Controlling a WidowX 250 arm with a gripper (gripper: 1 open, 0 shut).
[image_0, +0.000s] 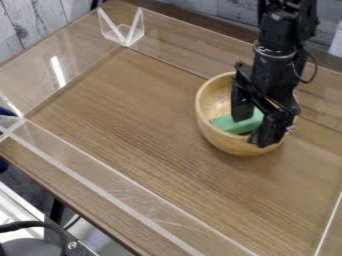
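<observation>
A wooden bowl (214, 105) sits on the right part of the wooden table. In it lies a green object (235, 123), partly covered by my black gripper (254, 114), which reaches down into the bowl from the upper right. The fingers are dark and overlap the bowl's interior; whether they are on the green object, and how far apart they are, is unclear.
The wooden table (120, 120) is mostly bare to the left and front of the bowl. A clear V-shaped stand (123, 30) is at the back left. A black cable and device sit at the lower left corner.
</observation>
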